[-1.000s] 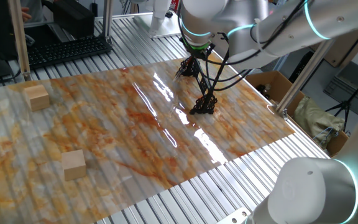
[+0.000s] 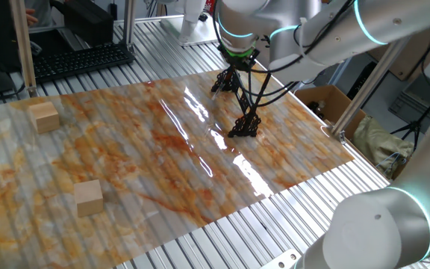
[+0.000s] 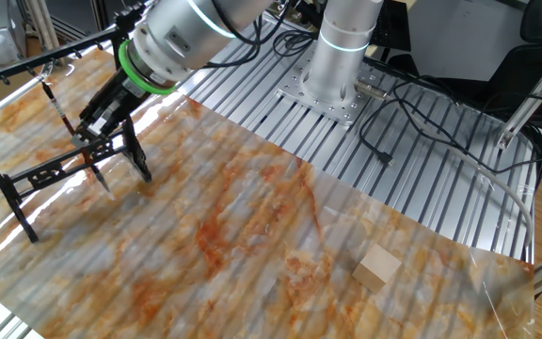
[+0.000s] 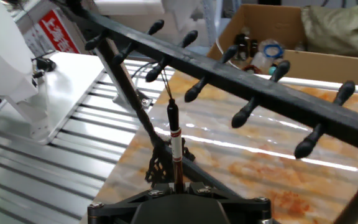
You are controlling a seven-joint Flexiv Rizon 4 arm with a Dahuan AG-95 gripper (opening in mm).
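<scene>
A writing brush [image 4: 176, 146] with a dark handle, a red-and-white band and a hanging loop on top stands between the fingers of my gripper, which looks shut on it. Exterior view 2 has the gripper [image 3: 87, 135] reaching down at the black rack [image 3: 50, 171], the brush slanting through its grasp with its pale tip [image 3: 103, 185] below. In the wrist view, the rack's pegged top bar [image 4: 229, 84] crosses just beyond the brush. The loop's string rises close to the bar; whether it still touches a peg I cannot tell.
Two wooden blocks, one [image 2: 44, 117] farther back and one [image 2: 89, 198] nearer, sit on the marbled sheet [image 2: 148, 149], well away from the rack. Mid-sheet is clear. A cardboard box [image 4: 278, 31] lies beyond the table edge.
The arm's links have shifted slightly, the big lower-right joint moving a little in exterior view 1. The rack and blocks stay put.
</scene>
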